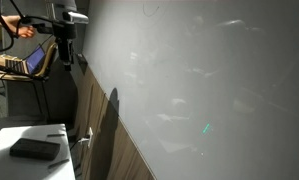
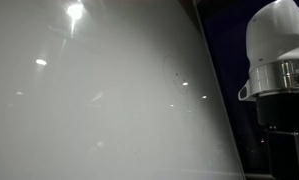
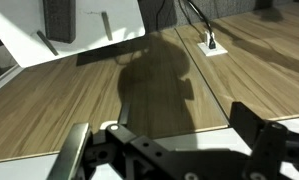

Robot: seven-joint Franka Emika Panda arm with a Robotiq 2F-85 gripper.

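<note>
My gripper is open, with its two dark fingers wide apart and nothing between them. In exterior view 1 the gripper [image 1: 69, 62] hangs at the upper left, above the small white table and beside the large whiteboard [image 1: 199, 70]. On that table lies a dark block [image 1: 35, 149], possibly an eraser, well apart from the gripper. The wrist view shows the same dark block [image 3: 59, 20] at the upper left. A thin dark marker-like stick [image 3: 107, 25] lies to its right. Exterior view 2 shows the white arm [image 2: 279, 50], but its fingertips cannot be made out.
Wood panelling [image 3: 84, 95] runs below the whiteboard, with a white outlet and plugged cable [image 3: 211, 43] on it. A small green mark [image 1: 206, 128] shows on the board. Behind the arm, a laptop [image 1: 27, 63] rests on a wooden surface.
</note>
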